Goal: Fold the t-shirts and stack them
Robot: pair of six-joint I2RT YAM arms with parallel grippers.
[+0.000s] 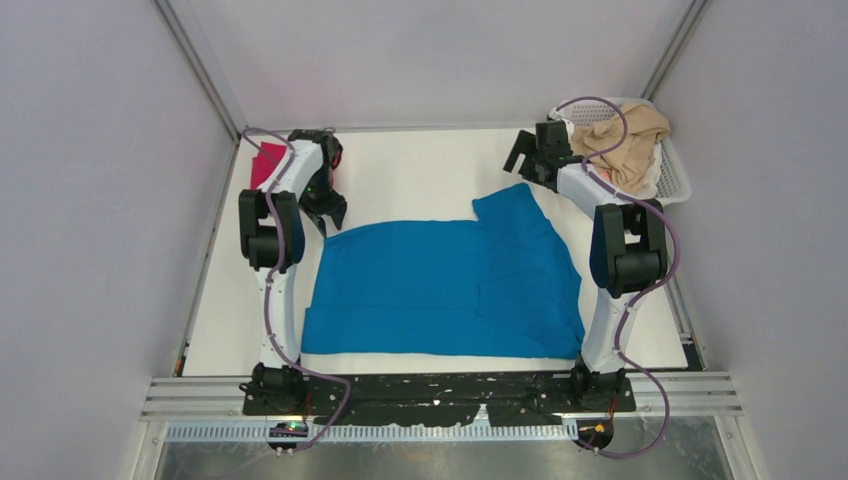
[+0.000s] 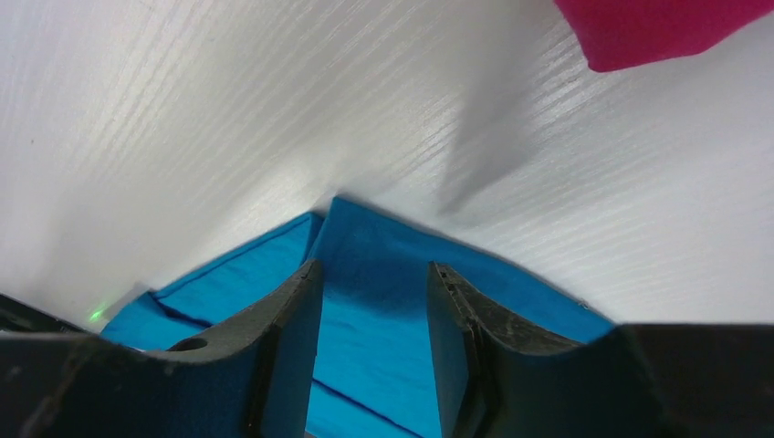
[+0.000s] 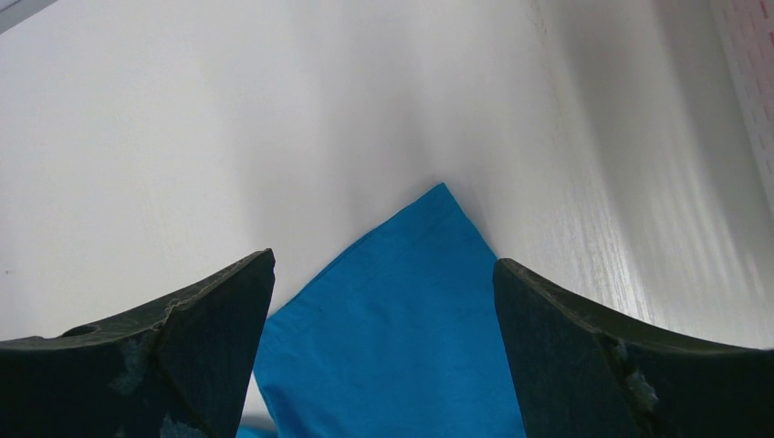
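Observation:
A blue T-shirt (image 1: 420,280) lies spread across the middle and front of the white table. My left gripper is part open over the shirt's back-left corner, the fabric showing between and below its fingers. My right gripper stands open over the shirt's back-right corner (image 3: 402,265), with nothing clearly held. A folded red cloth (image 2: 653,27) lies at the back left, partly hidden by the left arm in the top view.
A white basket (image 1: 673,170) with tan and white cloth (image 1: 625,140) sits at the back right. The back middle of the table (image 1: 410,170) is bare.

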